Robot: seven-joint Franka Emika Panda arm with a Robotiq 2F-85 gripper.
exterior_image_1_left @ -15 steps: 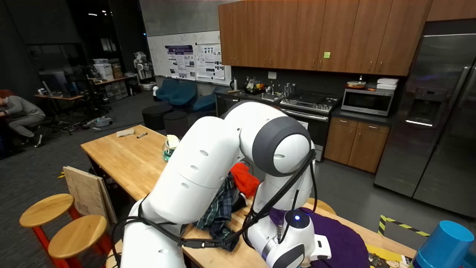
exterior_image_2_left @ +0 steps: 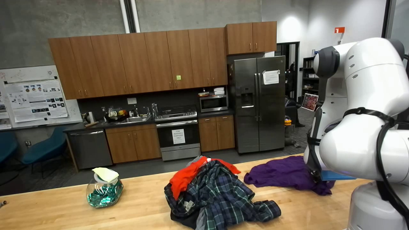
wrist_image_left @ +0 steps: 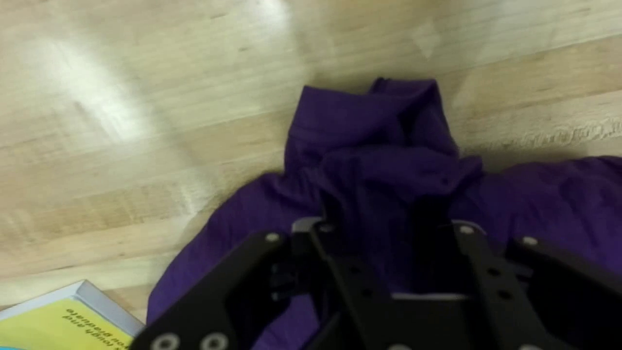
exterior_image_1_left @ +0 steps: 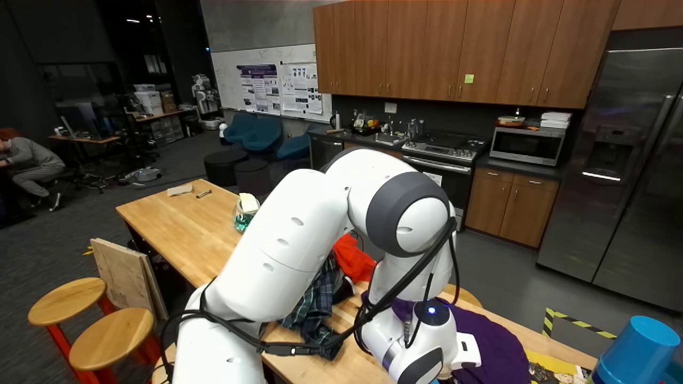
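Purple cloth (wrist_image_left: 361, 122) lies crumpled on the wooden table, partly under my gripper. In the wrist view the fingers stand part way apart, with a raised fold of the cloth between and in front of the fingers. The dark blur there hides whether both fingers touch it. Exterior view 2 has the purple cloth (exterior_image_2_left: 281, 172) spread at the right of the table, its near end beneath the arm. Exterior view 1 shows the purple cloth (exterior_image_1_left: 493, 345) partly covered by the arm; the fingers are hidden there.
A heap of clothes with a plaid shirt (exterior_image_2_left: 230, 191) and a red garment (exterior_image_2_left: 186, 178) lies left of the cloth. Farther left stands a glass bowl (exterior_image_2_left: 105, 193) with green filling. A yellow book (wrist_image_left: 70, 321) lies close to the cloth. A blue cup (exterior_image_1_left: 640, 352) stands at the right.
The arm has shifted slightly to the right over the purple cloth in exterior view 1. The clothes heap and the cup stay where they were.
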